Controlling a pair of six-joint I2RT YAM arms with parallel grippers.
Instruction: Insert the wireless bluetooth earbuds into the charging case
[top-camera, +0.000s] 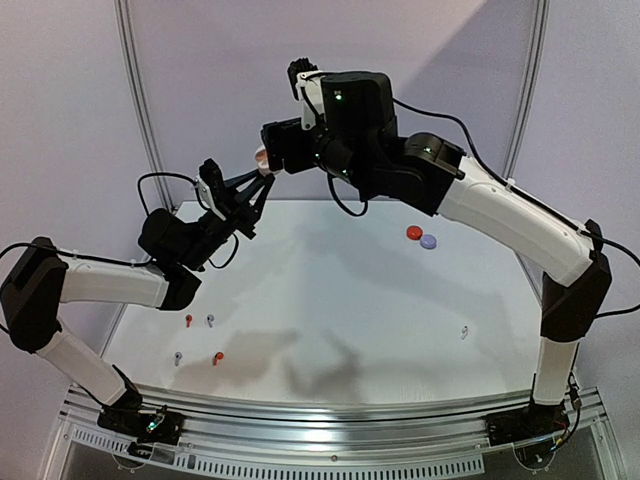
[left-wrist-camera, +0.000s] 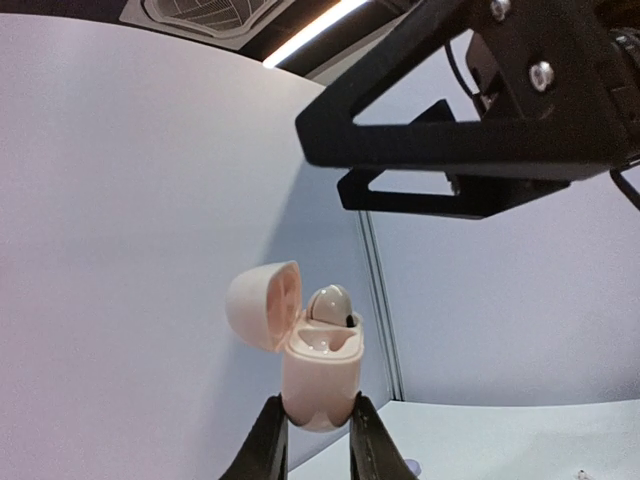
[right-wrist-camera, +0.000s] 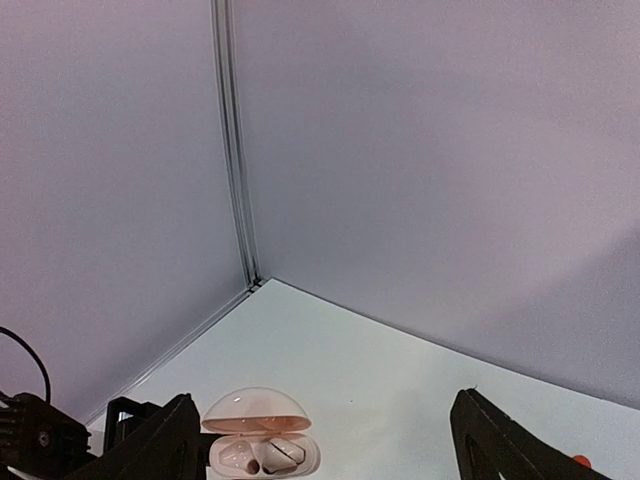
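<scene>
A pale pink charging case with its lid up is held upright by my left gripper, shut on its lower body. One white earbud sits in the case, its rounded head standing out of one slot; the other slot looks empty. In the right wrist view the same earbud shows beside the bare slot. My right gripper stands open above the case, nothing between its widely parted fingers. On the table at right lies a small white earbud.
A red disc and a lilac disc lie at the table's back right. Several small red and grey earbud-like pieces, including a red one, lie at the front left. The table's middle is clear.
</scene>
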